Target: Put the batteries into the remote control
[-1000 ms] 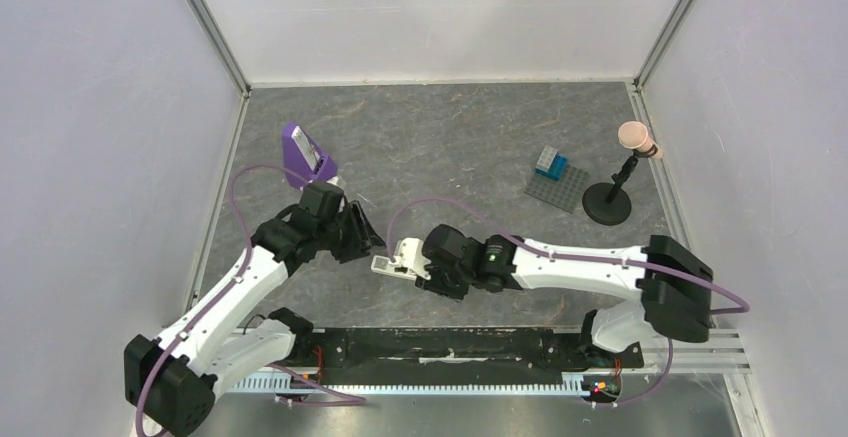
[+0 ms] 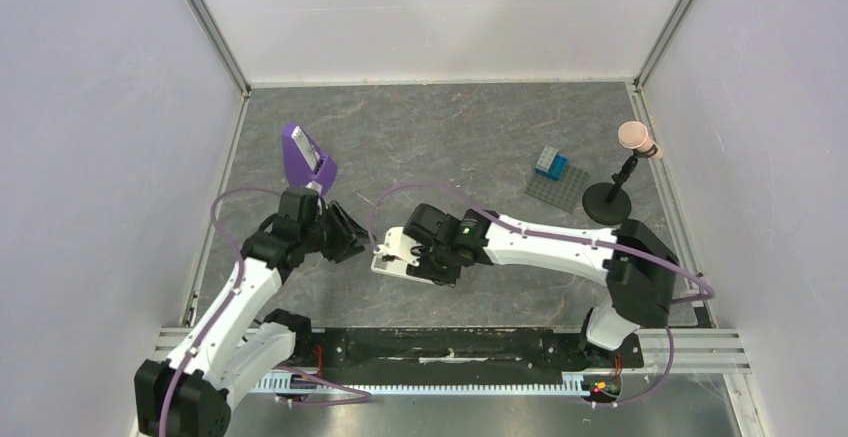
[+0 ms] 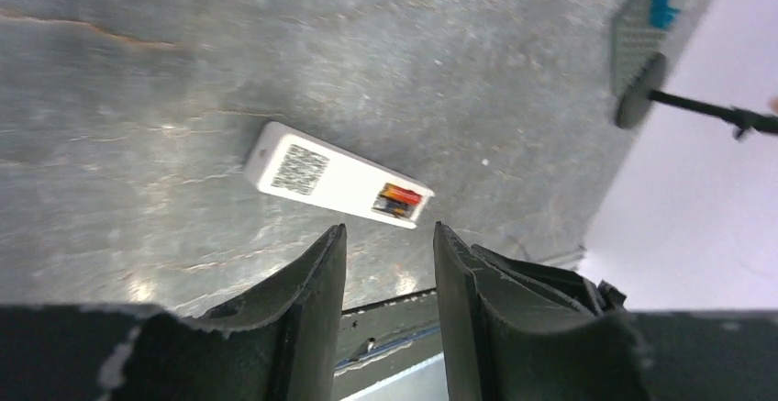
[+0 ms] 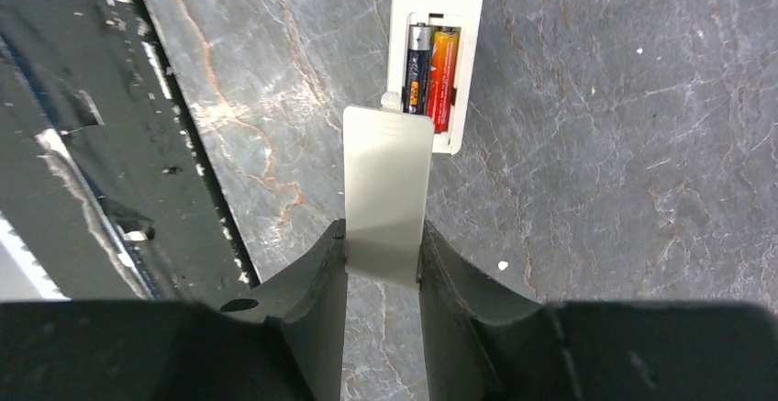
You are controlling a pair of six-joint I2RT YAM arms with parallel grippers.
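The white remote [image 3: 334,173] lies back-up on the grey table. Two batteries, one black [image 4: 416,75] and one orange-red [image 4: 442,75], sit side by side in its uncovered compartment. In the right wrist view, my right gripper is shut on the white battery cover [image 4: 387,185], held over the table at the compartment's end and partly overlapping it in view. My left gripper is open and empty, left of the remote in the top view, with the remote seen beyond its fingers.
A purple holder [image 2: 310,157] stands at the back left. A grey plate [image 2: 550,191] with a blue and a light grey brick [image 2: 552,165] and a lamp stand [image 2: 606,203] are at the right. The back middle is clear; the dark front edge [image 2: 420,352] is close to the remote.
The right arm has shifted slightly backward and left over the remote, with the cover still held. My left arm has moved slightly left, its wrist lower in the top view.
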